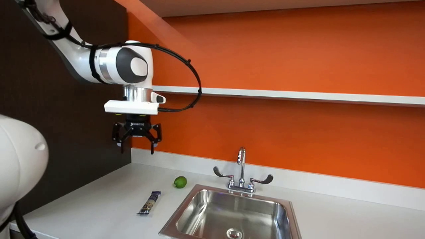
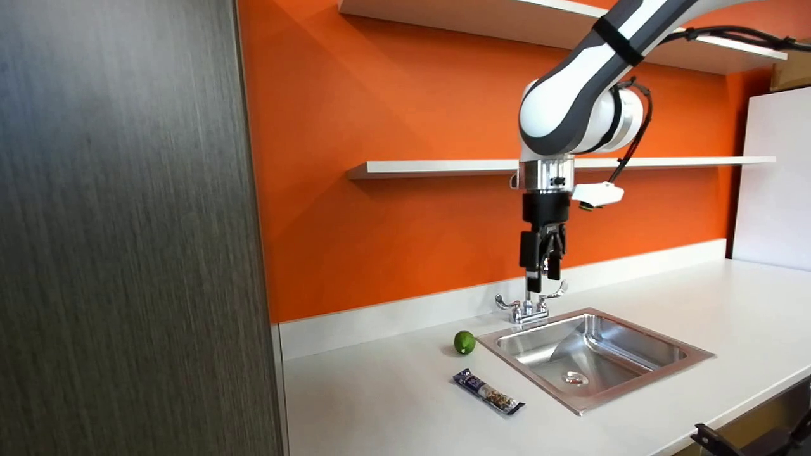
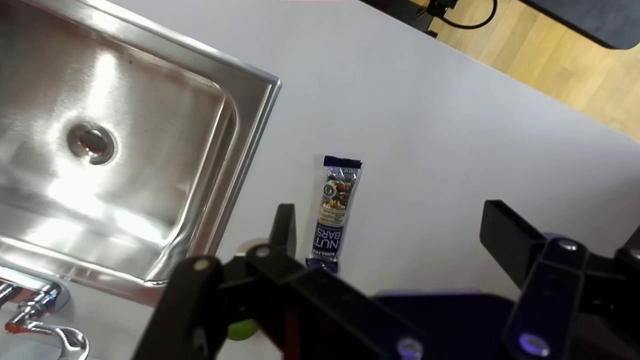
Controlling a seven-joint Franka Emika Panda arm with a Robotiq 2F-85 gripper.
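Note:
High above the counter hangs my gripper [image 1: 137, 151], its two fingers wide apart and nothing between them. In the wrist view a nut bar [image 3: 334, 210] in a dark blue wrapper lies flat on the counter, beyond the left finger [image 3: 285, 231]. The lime [image 1: 180, 182] rests between that bar and the back wall, close to the sink's corner. From the wrist, most of the lime [image 3: 242, 329] is hidden behind the gripper's linkage. Exterior view 2 shows the gripper [image 2: 542, 282] well above both objects, in front of the faucet in that line of sight.
A steel sink [image 2: 646, 372] is set into the counter beside the bar and lime. Its faucet [image 1: 241, 167] rises at the back edge. A white shelf [image 1: 287, 95] runs along the orange wall, and a dark panel [image 2: 129, 228] closes one side. Open counter [image 3: 414, 138] surrounds the bar.

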